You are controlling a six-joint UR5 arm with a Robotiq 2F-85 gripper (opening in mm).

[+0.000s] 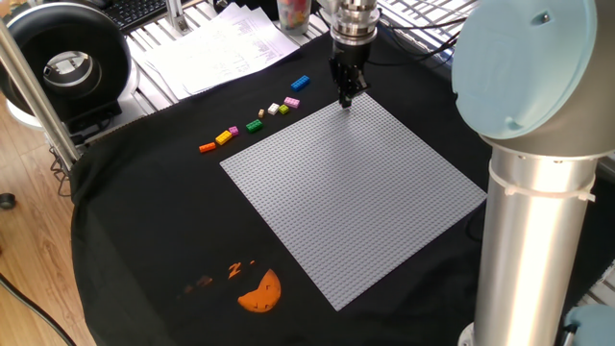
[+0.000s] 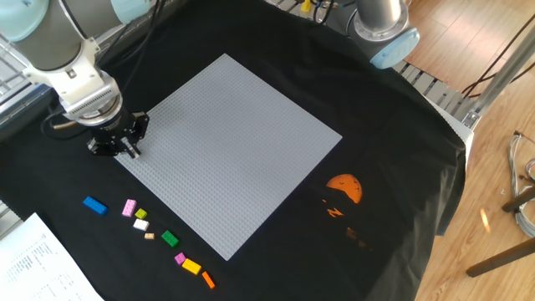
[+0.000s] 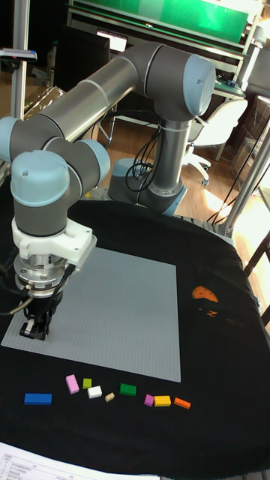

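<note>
My black gripper (image 1: 348, 98) hangs low at the far corner of the grey baseplate (image 1: 354, 197). In exterior view 2 the gripper (image 2: 130, 150) is over the plate's left corner, and in exterior view 3 the gripper (image 3: 37, 329) is over its near-left corner. Its fingers are small and dark, so how the fingers stand is unclear; no brick shows at them. Beside the plate, on the black cloth, lie a blue brick (image 2: 95, 205), a pink brick (image 2: 129, 207), a lime brick (image 2: 140, 214), a white brick (image 2: 141, 225), a green brick (image 2: 170, 238) and a yellow brick (image 2: 191, 266).
A tan brick (image 3: 109, 397), a purple brick (image 3: 148, 400) and an orange brick (image 3: 182, 403) lie in the same loose row. Papers (image 1: 221, 48) rest beyond the cloth's edge. An orange print (image 1: 260, 291) marks the cloth. The baseplate's visible surface is bare.
</note>
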